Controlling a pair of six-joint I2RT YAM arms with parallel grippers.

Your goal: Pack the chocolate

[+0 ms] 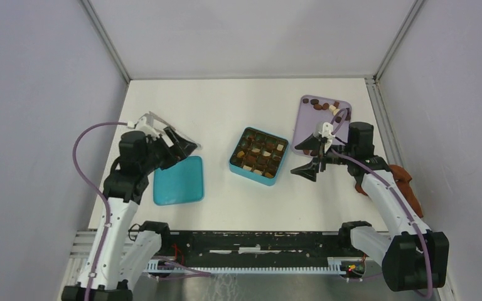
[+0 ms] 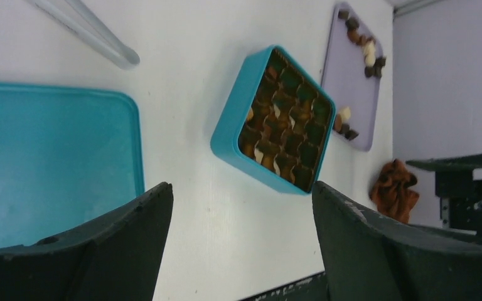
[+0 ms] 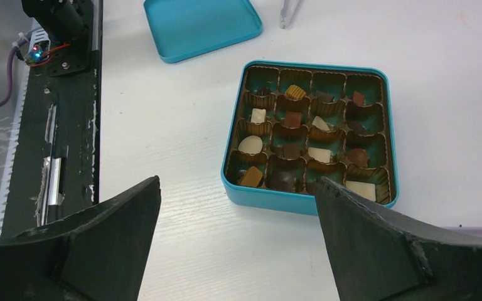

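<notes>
Near the table's middle stands a teal box [image 1: 231,165] with a brown divided insert. Chocolates, dark, brown and pale, sit in its compartments, as the right wrist view shows, such as a white oval chocolate [image 3: 250,145]. The teal lid [image 1: 178,180] lies flat to the left of the box, partly under the left arm in the top view. My left gripper [image 1: 182,147] hangs above the lid's far edge, its fingers apart and empty. To the right of the box, my right gripper [image 1: 306,162] stands open with nothing between its fingers.
Tongs [image 2: 122,56] lie behind the lid. At the right, a lilac tray [image 1: 303,122] holds several chocolates, and the right arm partly covers it. A brown cloth [image 1: 405,188] lies by the right arm. The table's centre back is clear.
</notes>
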